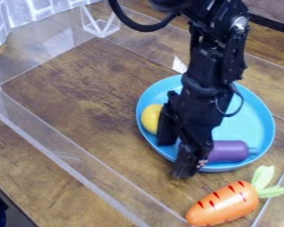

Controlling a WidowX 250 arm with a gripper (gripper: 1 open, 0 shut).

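Observation:
My black gripper (180, 142) hangs low over a round blue plate (254, 115), its fingers reaching down to the plate's front-left part. A yellow object (151, 119) lies in the plate at the left, partly hidden behind the gripper. A purple toy eggplant (231, 152) lies at the plate's front right, beside the fingers and partly covered by them. An orange toy carrot (224, 203) with a pale green top lies on the wood outside the plate, at the front right. The fingers look open; whether anything is between them is hard to see.
The wooden surface (79, 89) is clear to the left. Transparent walls run along the left and front, with a clear bracket (100, 22) at the back left.

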